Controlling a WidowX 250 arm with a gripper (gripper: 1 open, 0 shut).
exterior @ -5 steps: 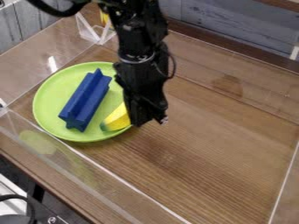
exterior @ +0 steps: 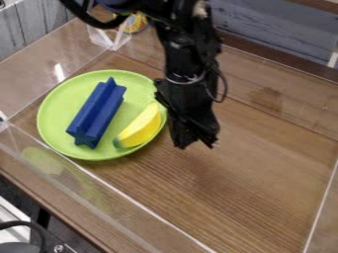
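Note:
A green plate (exterior: 59,124) on the wooden surface holds a blue block (exterior: 97,113) and a yellow banana-shaped piece (exterior: 140,126). My black gripper (exterior: 195,134) hangs just right of the plate's right edge, beside the yellow piece and apart from it. It looks shut, with nothing visible between its fingers, though the dark tips are hard to make out.
Bare wooden surface (exterior: 251,183) fills the right and front of the view. Grey wooden slats line the back. A clear plastic edge runs along the left, and a small yellow object stands at the back left.
My gripper has moved to the right, away from the yellow piece, uncovering more of it. The plate and blue block look unchanged.

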